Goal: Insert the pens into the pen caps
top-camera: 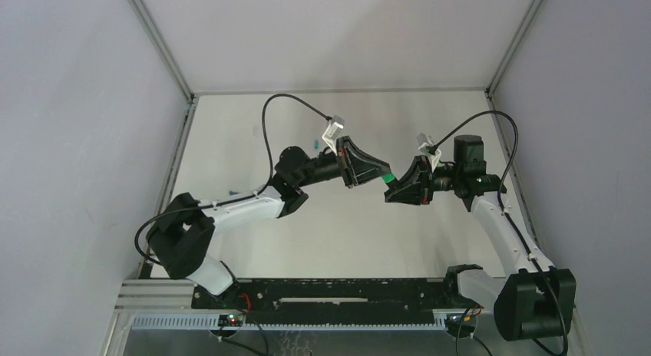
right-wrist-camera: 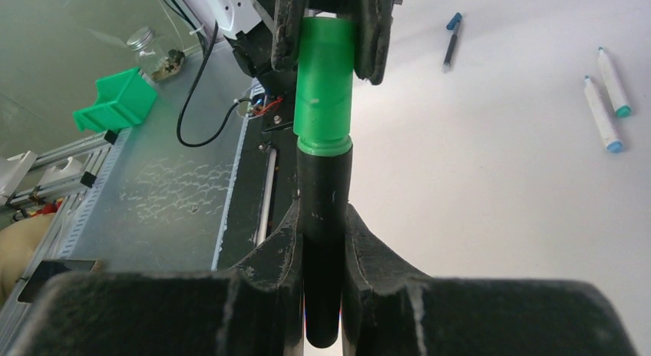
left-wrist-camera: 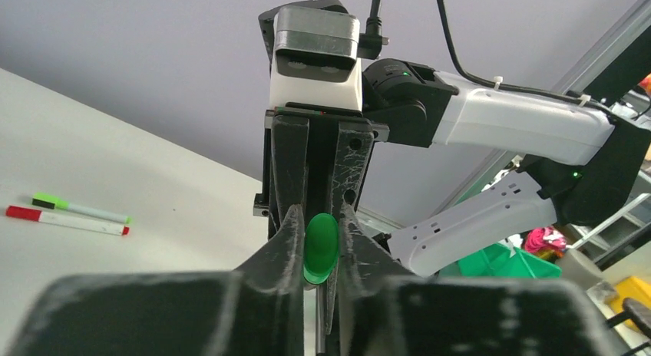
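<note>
A green-and-black pen piece [right-wrist-camera: 324,103] stands between the two grippers, green toward the left one and black toward the right. My right gripper is shut on its black part. The fingers of my left gripper stand on either side of its green end, very close to it; whether they press on it is hard to tell. From above, the green part [top-camera: 388,177] shows between both sets of fingertips. On the table, a red-ended white pen [left-wrist-camera: 67,220] lies beside a green-and-black-ended pen [left-wrist-camera: 82,209].
Two white pens with blue [right-wrist-camera: 603,114] and teal [right-wrist-camera: 614,81] ends lie on the table, with a dark blue-capped pen [right-wrist-camera: 453,41] apart from them. Bare white tabletop [top-camera: 345,241] spreads beneath the grippers.
</note>
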